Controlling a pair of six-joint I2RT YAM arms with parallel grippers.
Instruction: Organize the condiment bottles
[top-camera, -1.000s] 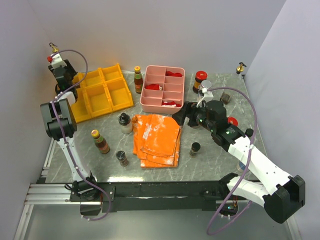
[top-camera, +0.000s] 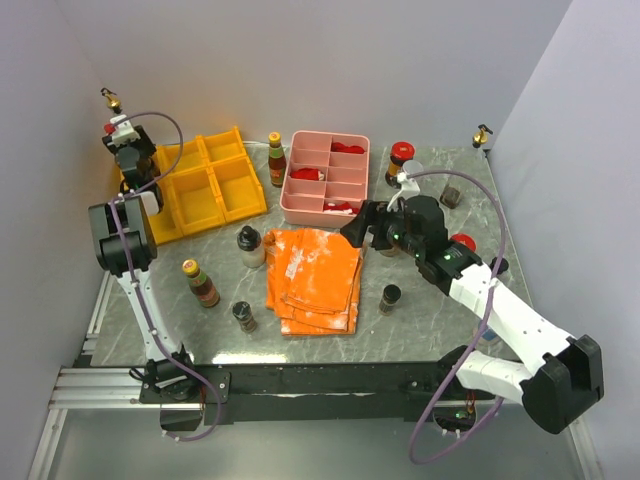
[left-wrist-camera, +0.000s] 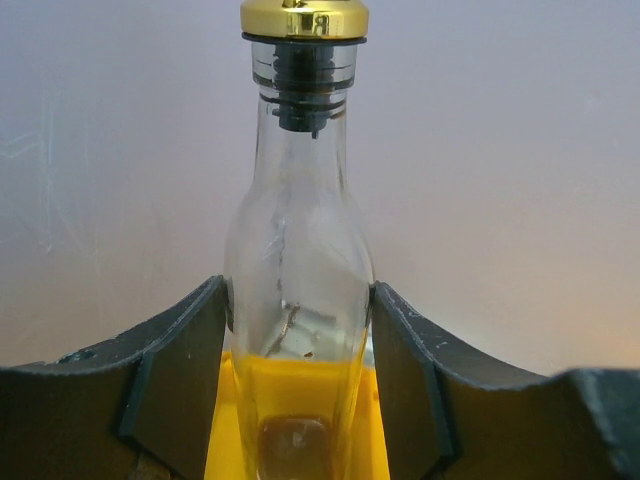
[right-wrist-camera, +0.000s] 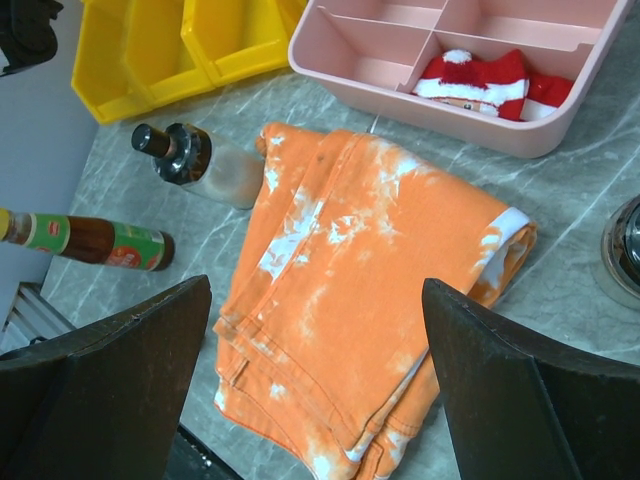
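Observation:
A clear glass bottle with a gold cap (left-wrist-camera: 300, 215) stands upright between the pads of my left gripper, which is shut on its body. Yellow plastic shows behind and through the glass. From above, that gripper (top-camera: 118, 128) is at the far left corner of the yellow divided tray (top-camera: 240, 190); the bottle's gold pourer (top-camera: 111, 100) sticks out past it, and the bottle's base is hidden. My right gripper is open and empty, over the orange cloth (right-wrist-camera: 350, 240). Sauce bottles (top-camera: 202, 284) (top-camera: 276, 160) and a dark-capped shaker (top-camera: 251, 246) stand on the counter.
A pink divided box (top-camera: 325, 215) holding red cloth items sits at the back middle. Small jars (top-camera: 244, 316) (top-camera: 390, 298) flank the orange cloth. Another gold-pourer bottle (top-camera: 482, 135) and several jars are on the right, partly behind my right arm.
My left gripper has shifted slightly right and toward the front, with the bottle's gold pourer moving a little too. The right arm has shifted slightly left; the counter items have stayed put.

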